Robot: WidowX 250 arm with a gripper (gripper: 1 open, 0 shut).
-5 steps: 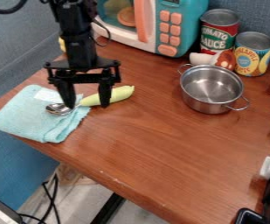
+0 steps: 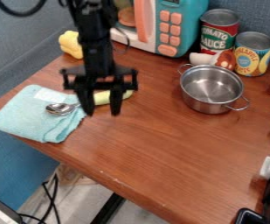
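My black gripper (image 2: 102, 101) hangs over the left part of the wooden table, its fingers spread open, just above a pale yellow-green corn-like object (image 2: 123, 94). A light blue folded cloth (image 2: 26, 122) lies at the table's left edge, with a metal spoon (image 2: 60, 108) on it. A steel pot (image 2: 211, 87) stands to the right. Whether the fingertips touch anything is hard to tell.
At the back are a toy microwave (image 2: 161, 26), a tomato sauce can (image 2: 218, 31), a second can (image 2: 252, 54) and a yellow object (image 2: 71, 42). Dark items line the right edge. The front middle of the table is clear.
The gripper has shifted slightly from a second ago. The objects on the table appear unmoved.
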